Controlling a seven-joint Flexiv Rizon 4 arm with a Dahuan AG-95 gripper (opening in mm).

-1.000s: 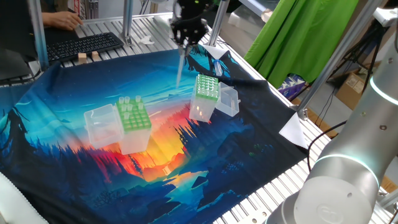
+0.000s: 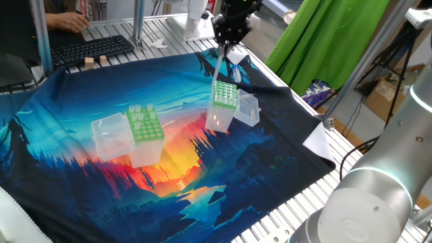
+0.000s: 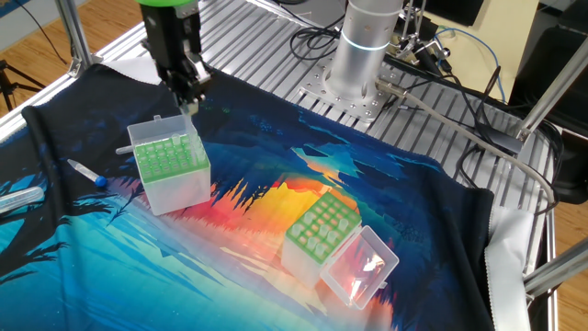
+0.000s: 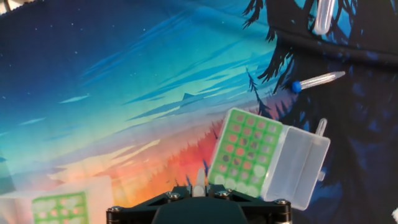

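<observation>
A long clear tube (image 2: 217,67) hangs upright from my gripper (image 2: 225,47), which is shut on its upper end. Its lower end appears just above or against the edge of one green-topped rack box (image 2: 224,96); I cannot tell whether they touch. In exterior view 2 the tube (image 3: 190,124) crosses the open clear lid (image 3: 152,131) in front of my gripper (image 3: 188,99). From the wrist, the tube's end (image 4: 200,182) shows between the fingers, left of the rack's lower edge. Another rack box (image 2: 146,128) stands apart, lid open, with several clear tubes in its top.
Beside the first rack lies a blue-capped tube or pen (image 4: 314,81), with another clear piece (image 4: 324,15) farther off. A keyboard (image 2: 91,50) and a person's hand (image 2: 67,22) are at the far left. Printed cloth between the racks is clear.
My gripper is farther right in exterior view 1 than about a second ago, and the tube, then over open cloth, is now closer to the first rack box. Both boxes have stayed put.
</observation>
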